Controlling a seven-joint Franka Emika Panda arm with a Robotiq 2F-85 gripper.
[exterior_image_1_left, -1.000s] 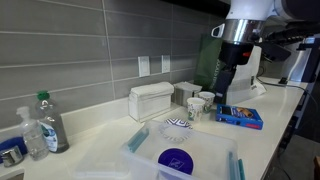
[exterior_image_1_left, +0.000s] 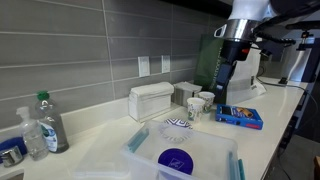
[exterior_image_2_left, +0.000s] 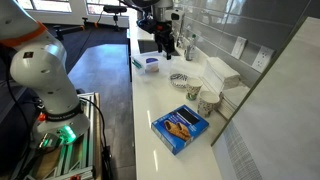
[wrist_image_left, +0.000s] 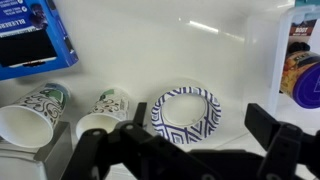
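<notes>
My gripper stands open above the counter, its two dark fingers wide apart and nothing between them. In exterior view 1 the gripper (exterior_image_1_left: 230, 74) hangs high over the counter. Between and beyond the fingers in the wrist view lies a round dish with a blue-and-white patterned rim (wrist_image_left: 157, 116). A small patterned cup (wrist_image_left: 112, 104) is left of it, and another patterned cup (wrist_image_left: 48, 99) is farther left. A blue box with a food picture (wrist_image_left: 58, 38) shows at upper left. A jar (wrist_image_left: 306, 78) stands at the right edge, inside a clear bin.
The clear bin (exterior_image_1_left: 212, 140) holds a purple-lidded jar (exterior_image_1_left: 175, 160). A white box (exterior_image_1_left: 152, 102) stands against the tiled wall. Two clear bottles, one with a green (exterior_image_1_left: 51, 124) cap, are at the left. Bare counter (exterior_image_2_left: 150, 142) lies in front of the blue box.
The arm has shifted slightly up in exterior view 1, and looks a little smaller there. The counter objects have stayed where they were.
</notes>
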